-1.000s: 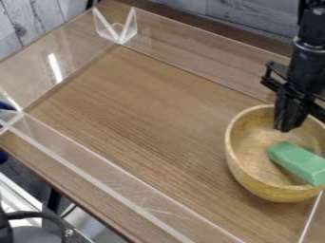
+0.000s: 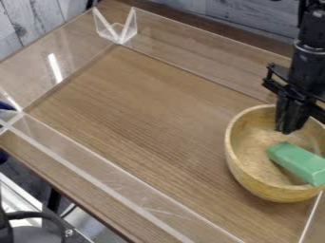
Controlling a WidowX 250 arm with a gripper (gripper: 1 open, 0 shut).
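A green block [image 2: 297, 163] lies in a round tan bowl [image 2: 248, 167] at the right of the table. The black gripper [image 2: 290, 121] hangs at the bowl's back rim, above and behind the block, with nothing visible between its fingers; it looks shut.
The wooden table [image 2: 133, 104] is mostly clear. A clear plastic bracket [image 2: 116, 28] stands at the back left, and clear strips run along the edges. Black equipment [image 2: 28, 228] sits at the lower left, off the table.
The gripper has shifted very slightly; the bowl and green block have not visibly moved.
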